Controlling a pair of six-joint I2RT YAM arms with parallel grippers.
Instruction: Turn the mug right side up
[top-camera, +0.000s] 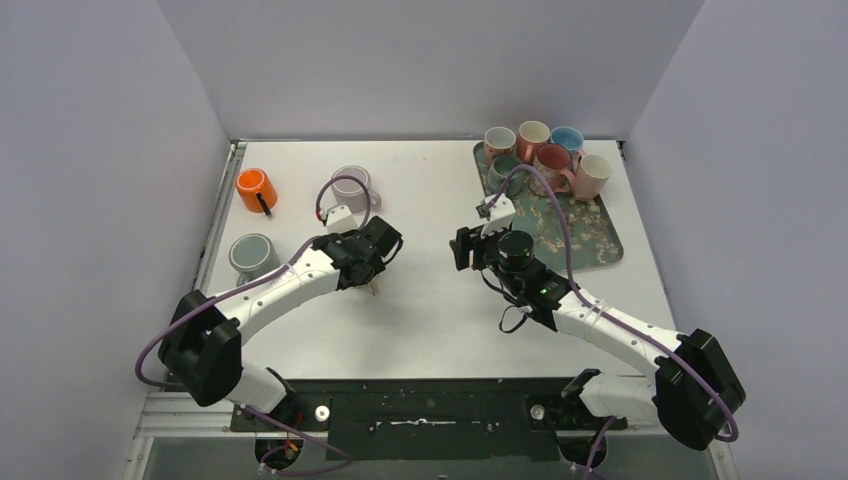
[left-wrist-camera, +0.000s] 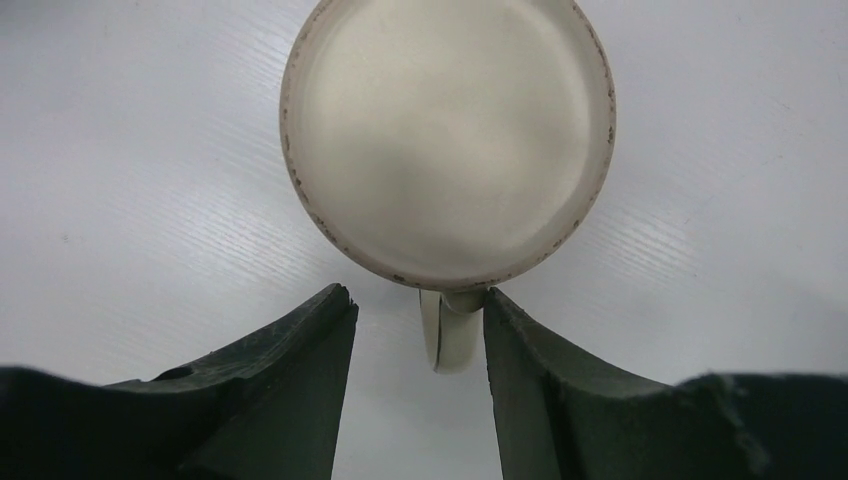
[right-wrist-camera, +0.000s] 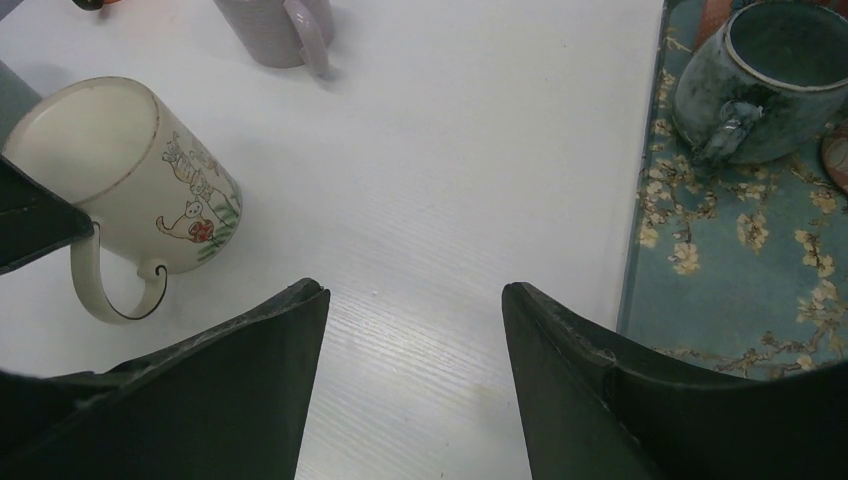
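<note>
The cream mug (right-wrist-camera: 182, 190) with painted cats appears upright in the right wrist view, its mouth facing up and its handle (right-wrist-camera: 118, 290) toward the front. In the left wrist view its empty inside (left-wrist-camera: 450, 130) faces the camera. My left gripper is partly open with the handle between its fingers. The right finger (left-wrist-camera: 520, 350) is at the handle, perhaps touching; a gap separates the left finger from it. From above, the left arm mostly hides this mug. My right gripper is open and empty, over bare table.
A lilac mug (top-camera: 350, 190), an orange mug (top-camera: 256, 190) and a grey-green mug (top-camera: 252, 254) stand on the left. At the back right, several mugs crowd a green flowered tray (top-camera: 590, 240). The table's middle (top-camera: 430, 320) is clear.
</note>
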